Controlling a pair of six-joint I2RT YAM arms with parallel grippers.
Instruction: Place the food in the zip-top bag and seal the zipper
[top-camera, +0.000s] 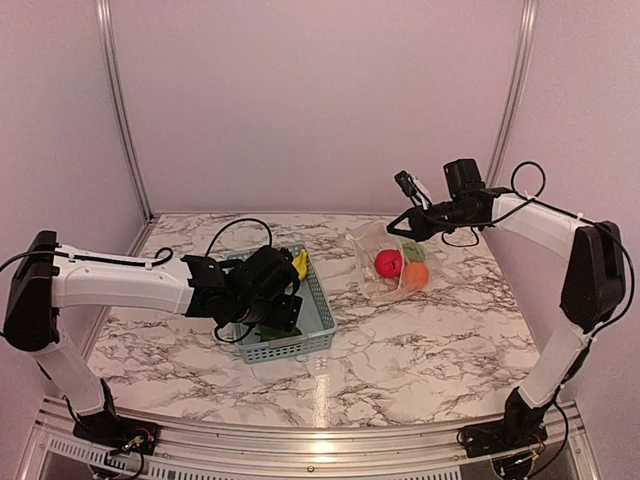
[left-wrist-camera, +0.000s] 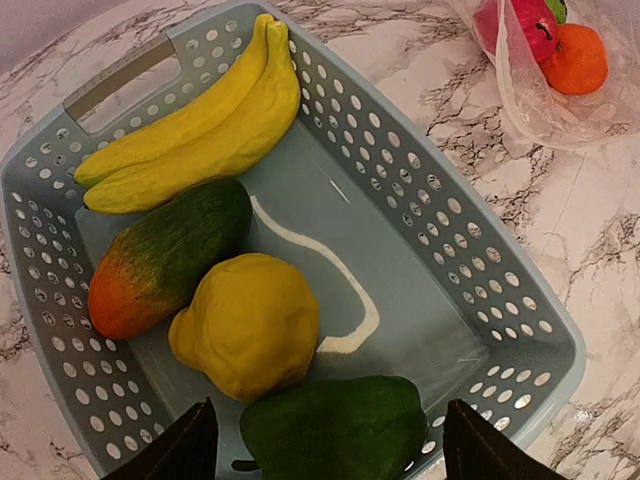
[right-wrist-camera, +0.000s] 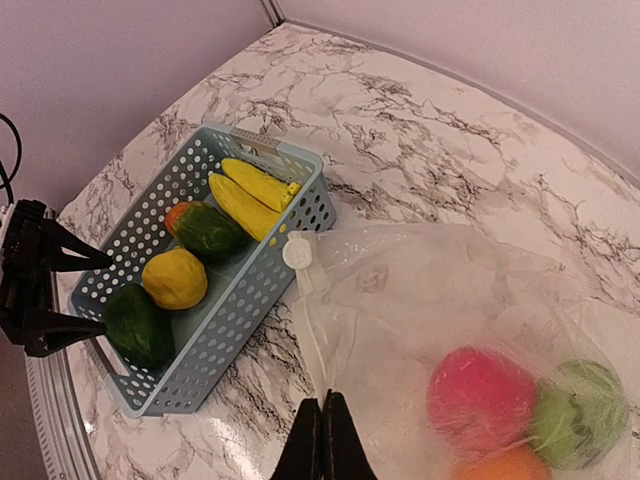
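Note:
A clear zip top bag (right-wrist-camera: 400, 290) rests on the table at the right, holding a pink-red fruit (top-camera: 388, 264), an orange one (top-camera: 415, 275) and a green item (right-wrist-camera: 575, 415). At the bag's mouth, my right gripper is shut on its thin edge. My left gripper stands open low over the near end of the basket, a finger to each side of a dark green pepper (left-wrist-camera: 335, 430). Also in the basket are a yellow lumpy fruit (left-wrist-camera: 255, 325), a green-orange mango (left-wrist-camera: 170, 260) and yellow bananas (left-wrist-camera: 215, 135).
The grey-blue perforated basket (left-wrist-camera: 450, 220) has raised walls around the food. Between basket and bag runs a strip of bare marbled table (top-camera: 345, 290). The table's front right is clear.

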